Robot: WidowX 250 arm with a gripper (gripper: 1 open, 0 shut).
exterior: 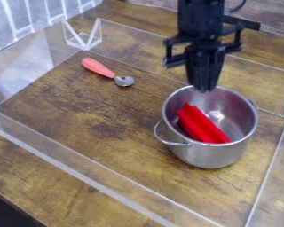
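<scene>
A silver pot [209, 152] stands on the right of the wooden table, with a red elongated object [201, 123] lying inside it. Above the pot hangs my black gripper [201, 55], blurred, its fingers spread apart over the pot with nothing visible between them. A red-handled tool with a small metal head [99, 69] lies on the table to the upper left, apart from the pot.
Clear plastic walls border the wooden table [79, 133] at the left, front and right. A white wire piece [82, 37] sits at the back left. The middle and left of the table are open.
</scene>
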